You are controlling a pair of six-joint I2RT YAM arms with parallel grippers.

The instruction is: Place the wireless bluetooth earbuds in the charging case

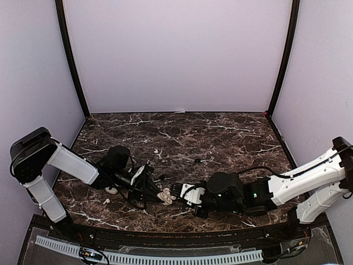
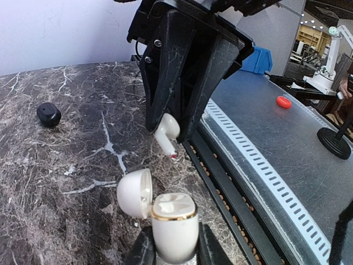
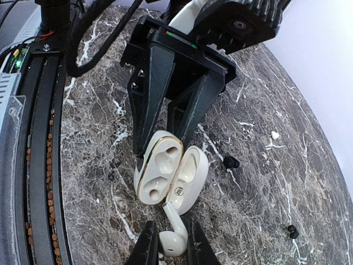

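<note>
The white charging case, lid open, is held by my left gripper; in the right wrist view its two empty-looking wells point(image 3: 160, 171) face my right gripper. My right gripper is shut on a white earbud point(image 3: 172, 240), stem pointing toward the case, just short of or at its lower edge; contact is unclear. In the left wrist view the earbud point(image 2: 168, 130) hangs above the case, stem downward. In the top view both grippers meet at centre front, partly hiding these things.
Small black objects point(image 2: 48, 115) point(image 3: 230, 162) and a small white piece point(image 3: 274, 134) lie on the dark marbled table point(image 1: 182, 132). The back half is mostly clear; the metal rail point(image 1: 149, 256) runs along the front edge.
</note>
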